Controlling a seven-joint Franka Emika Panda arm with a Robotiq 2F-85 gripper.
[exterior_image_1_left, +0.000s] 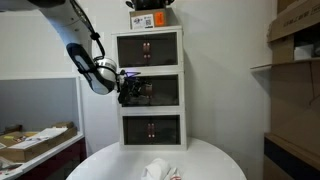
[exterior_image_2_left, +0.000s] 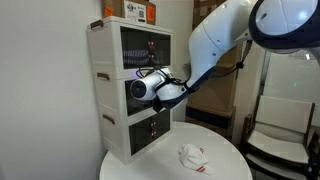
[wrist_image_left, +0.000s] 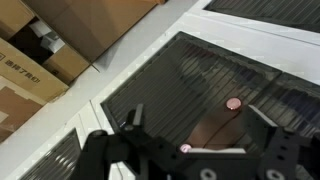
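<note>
A white cabinet (exterior_image_1_left: 152, 115) with three tiers of dark mesh doors stands at the back of the round white table. In front of its middle tier is my gripper (exterior_image_1_left: 130, 90), open. Close up in the wrist view, the fingers (wrist_image_left: 133, 118) stand wide apart before the dark doors (wrist_image_left: 185, 85). Two small round pinkish knobs show there, one knob (wrist_image_left: 233, 103) between the fingers' line and the door, the other lower and partly covered by the gripper. Whether any finger touches a knob, I cannot tell.
A crumpled white cloth (exterior_image_2_left: 194, 156) lies on the round table (exterior_image_2_left: 222, 165) in front of the cabinet. On the cabinet top sits a brown cardboard box with a small orange label (exterior_image_1_left: 147, 20). Cardboard boxes (exterior_image_1_left: 298, 90) stand at the right, and a side table (exterior_image_1_left: 40, 150) with a box is at the left.
</note>
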